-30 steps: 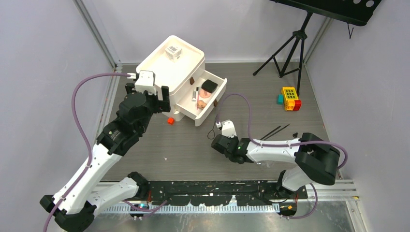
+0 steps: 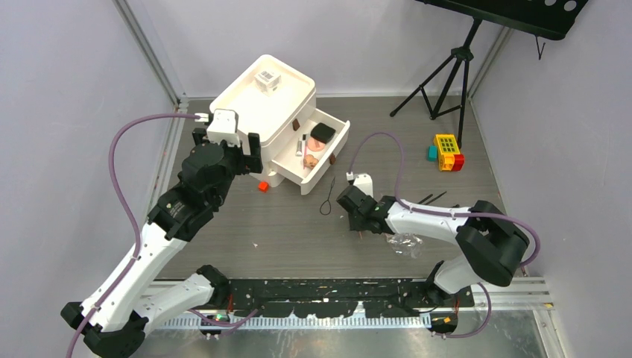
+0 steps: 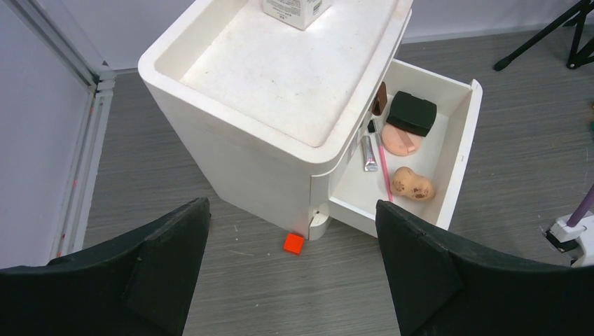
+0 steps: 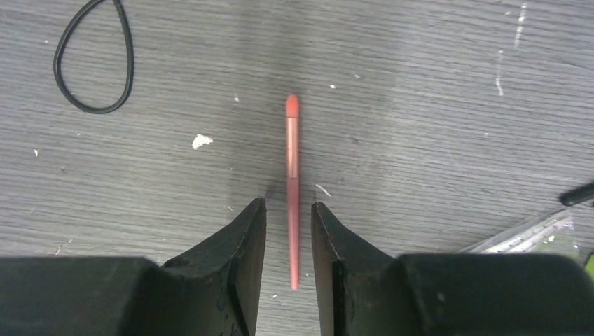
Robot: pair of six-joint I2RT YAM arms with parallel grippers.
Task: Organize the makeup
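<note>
A white two-tier storage box (image 2: 254,101) has its drawer (image 3: 455,161) open, holding a black sponge (image 3: 412,112), a pink puff (image 3: 401,140), a beige sponge (image 3: 412,183), a small tube (image 3: 370,154) and a pink stick. My left gripper is open beside the box, nothing between its fingers. A slim pink brush (image 4: 293,196) lies on the table in the right wrist view. My right gripper is open over it, the brush seen in the narrow gap between the fingertips; whether they touch the table is unclear.
A black cord loop (image 4: 128,63), clear plastic (image 2: 406,246) and dark sticks lie around the right gripper. An orange cube (image 2: 263,186) sits beside the box. Coloured blocks (image 2: 447,153) and a black tripod (image 2: 458,56) stand at the right.
My right gripper has moved toward the right and slightly back in the top view. The left arm and the box look unchanged.
</note>
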